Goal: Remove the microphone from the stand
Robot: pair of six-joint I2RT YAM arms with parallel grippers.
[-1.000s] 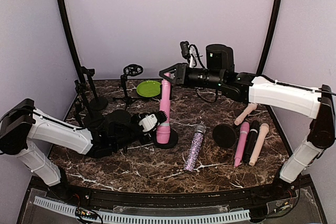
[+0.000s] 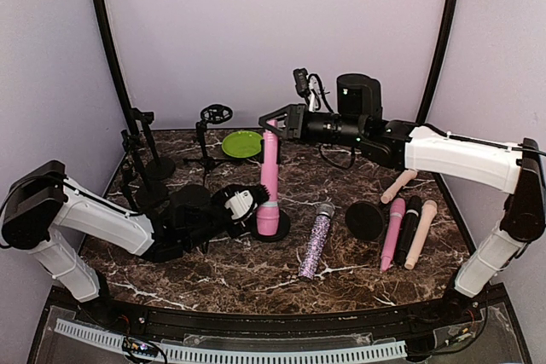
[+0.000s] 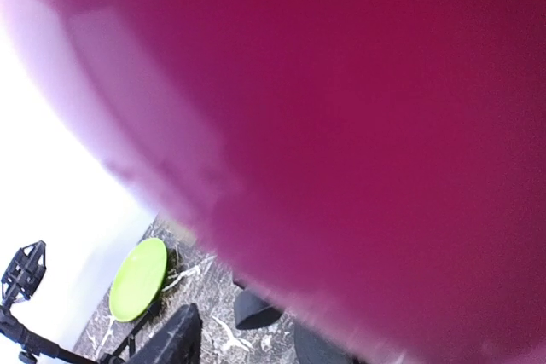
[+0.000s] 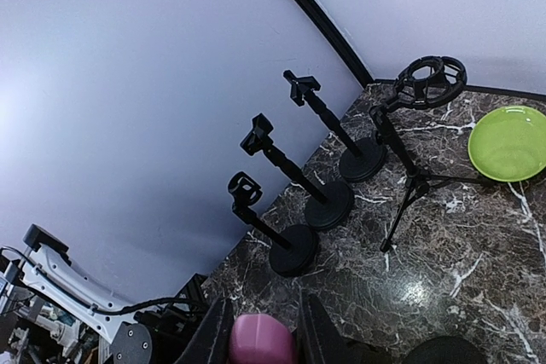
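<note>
A pink microphone stands upright above a round black stand base at centre; whether it touches the stand is unclear. My right gripper is shut on its top end, which shows pink between the fingers in the right wrist view. My left gripper is beside the lower part, slightly left of it; in the left wrist view pink fills most of the picture, and a dark fingertip shows at the bottom. Its fingers are hard to see in the top view but appear apart.
Several empty black stands line the back left, near a green plate. A glittery microphone lies front centre, a black disc right of it, several more microphones at the right.
My left gripper has shifted slightly down and away from the pink microphone's middle. The microphone and right gripper have barely moved, perhaps slightly lower.
</note>
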